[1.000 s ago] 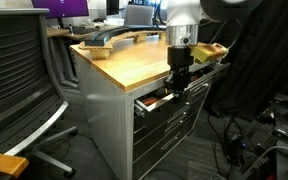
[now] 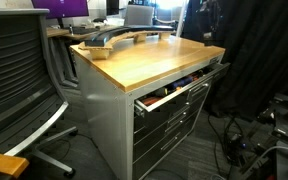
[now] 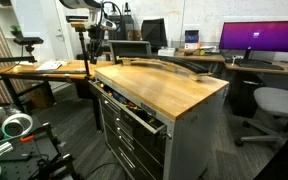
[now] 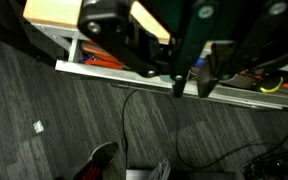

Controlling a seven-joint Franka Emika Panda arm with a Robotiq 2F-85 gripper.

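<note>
The top drawer of the grey cabinet is pulled out, and small coloured items lie inside it. In the wrist view, the drawer's pale front edge runs behind my gripper. Its dark fingers stand a little apart, with nothing visible between them. In exterior view 1 only a dark part of the arm shows, at the upper right beyond the wooden top. Exterior view 2 places the arm at the far left end of the cabinet, with its fingertips too small to read.
A curved wooden piece lies along the back of the wooden cabinet top. An office chair stands left of the cabinet in exterior view 1. Loose cables lie on the dark floor. Most of the cabinet top is clear.
My arm has moved right along the cabinet and upward, away from the near end of the drawer, mostly leaving exterior view 1. The drawer is pulled out in both exterior views.
</note>
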